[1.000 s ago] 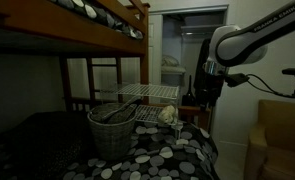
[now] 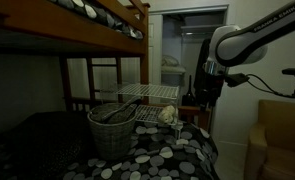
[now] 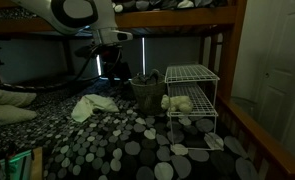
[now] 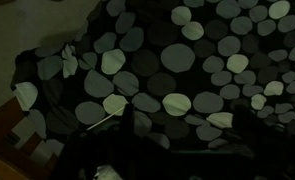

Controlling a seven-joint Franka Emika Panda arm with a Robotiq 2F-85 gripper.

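My gripper shows as dark shapes along the bottom of the wrist view, two fingers standing apart with only bedding between them. Exterior view 1 has the gripper [image 2: 208, 92] high at the right, above the edge of the bed. A grey woven basket [image 2: 111, 138] with dark contents stands on the dotted bedding. Beside it is a white wire rack [image 3: 192, 73] with two levels. On the lower level sits a pale, lumpy bundle [image 3: 177, 103], too blurred to identify. A crumpled white cloth [image 3: 94, 106] lies on the bed, left of the basket in exterior view 2.
Dotted bedding [image 3: 117, 150] is clear in front of the rack. The upper bunk [image 2: 77, 38] overhangs the basket and rack. A wooden rail [image 3: 257, 135] borders the bed, and a brown armchair [image 2: 277, 140] stands beyond it.
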